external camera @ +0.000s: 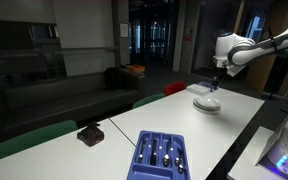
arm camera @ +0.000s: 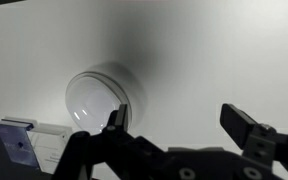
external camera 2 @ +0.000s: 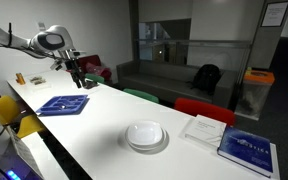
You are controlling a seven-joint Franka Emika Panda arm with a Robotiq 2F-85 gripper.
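Note:
My gripper hangs open above the table, its two dark fingers wide apart in the wrist view with nothing between them. In the first exterior view the gripper (external camera: 219, 80) appears just above the white bowl (external camera: 208, 102). The second exterior view places the gripper (external camera 2: 77, 78) over the far left part of the table, and the white bowl (external camera 2: 145, 132) on a plate nearer the camera, apart from it. From the wrist, the bowl (arm camera: 92, 103) lies left of the fingers. A blue tray (external camera 2: 62, 105) stands on the table with cutlery (external camera: 166, 158) inside.
Two books, one white (external camera 2: 203, 131) and one blue (external camera 2: 247, 152), lie at one table end. A small dark object (external camera: 90, 135) sits near the chair side. Green and red chairs (external camera 2: 206, 109) line one edge. Much of the white tabletop (external camera: 129, 122) is bare.

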